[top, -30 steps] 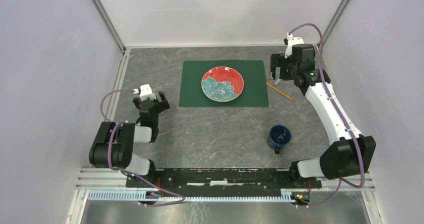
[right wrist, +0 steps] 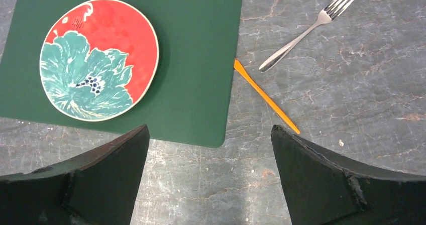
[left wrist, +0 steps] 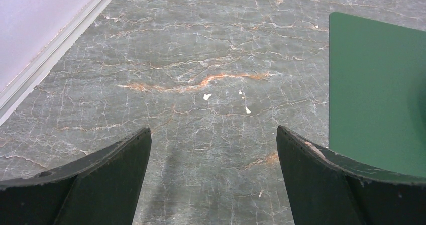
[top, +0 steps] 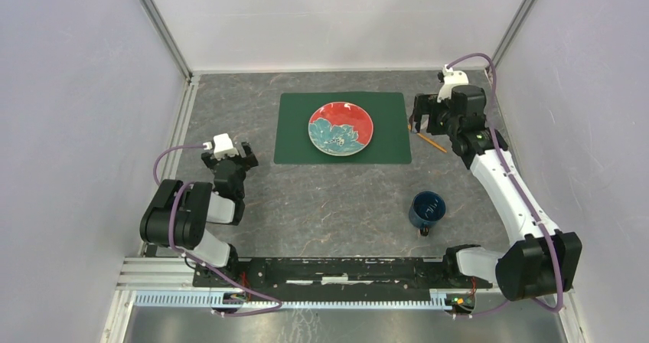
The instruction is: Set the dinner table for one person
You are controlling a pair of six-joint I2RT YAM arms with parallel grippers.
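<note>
On the green placemat (top: 291, 129) lies a round plate (top: 352, 117), red with a teal flower. Beside the mat's right edge, an orange stick-like utensil (right wrist: 268, 98) rests at a slant, one end touching or nearly touching the mat. To its right is a metal fork (right wrist: 292, 43), seen in the right wrist view and mostly hidden under the arm from above. A dark blue mug (top: 427, 208) stands at the front right. My right gripper is open above the table near the utensils, holding nothing. Over bare table at left, my left gripper is open and empty.
The grey marble table (top: 321, 205) is clear in front of the mat and between the mat and the left arm. White walls (top: 337, 21) enclose the back and sides.
My right gripper has come slightly toward the front of the table and now covers the piece of the fork visible beneath it earlier. The left arm shifted a little. The plate, mug and orange utensil stayed put.
</note>
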